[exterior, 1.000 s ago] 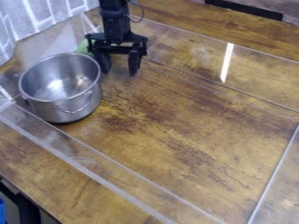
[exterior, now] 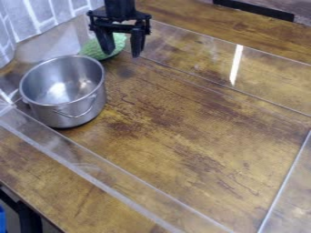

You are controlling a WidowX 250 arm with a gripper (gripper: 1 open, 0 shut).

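The black gripper (exterior: 120, 36) is at the top left of the camera view, its two fingers apart and pointing down, over or just in front of a green object (exterior: 93, 47) that it partly hides. Whether anything is between the fingers is unclear. Below it stands a steel pot (exterior: 64, 87) with a wire handle at its side.
The wooden table (exterior: 195, 136) is clear across the middle and right. Clear panels or edges run along the left and right sides, and a dark strip borders the back right.
The gripper has moved up and back in the view, away from the table area beside the pot. More of the green object shows. The pot stays where it was.
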